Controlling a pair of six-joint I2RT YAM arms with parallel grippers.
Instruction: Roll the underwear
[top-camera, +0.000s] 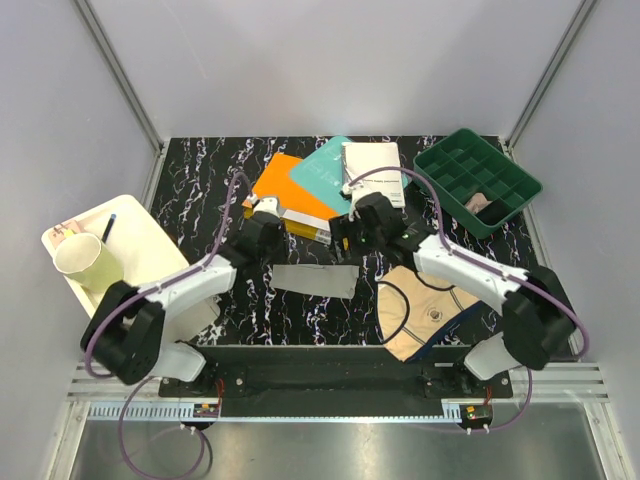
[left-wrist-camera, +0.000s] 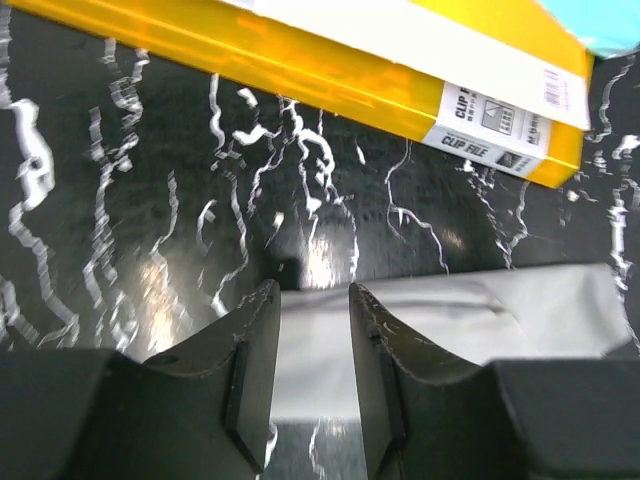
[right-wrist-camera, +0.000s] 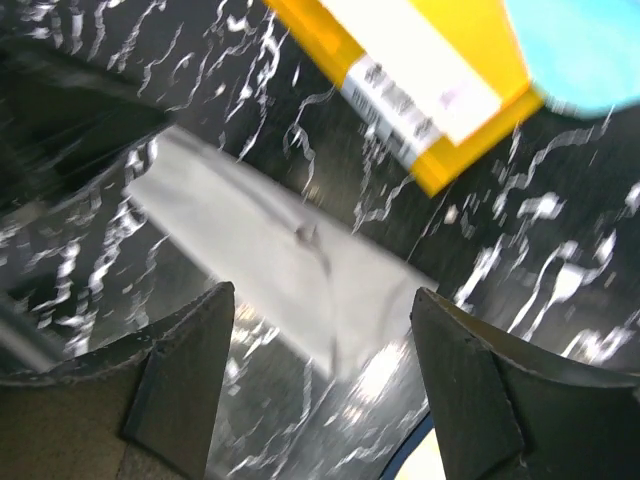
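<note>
The underwear (top-camera: 314, 282) lies flat on the black marbled table as a pale grey, folded strip, its long side running left to right. My left gripper (top-camera: 278, 257) stands open above the strip's far edge, toward its left end; in the left wrist view the cloth (left-wrist-camera: 440, 320) shows below and between the fingers, not gripped. Over the far right side of the strip, my right gripper (top-camera: 343, 240) is also open. The right wrist view shows the underwear (right-wrist-camera: 270, 235) slanting beneath it, lightly creased near the middle, with nothing between the fingers.
An orange clip file with a yellow edge lies just beyond the underwear, partly under a teal folder (top-camera: 325, 172). A tan cloth (top-camera: 428, 312) with straps is to the right. The green organizer (top-camera: 477, 180) stands at back right, a cream tray (top-camera: 140, 250) at left.
</note>
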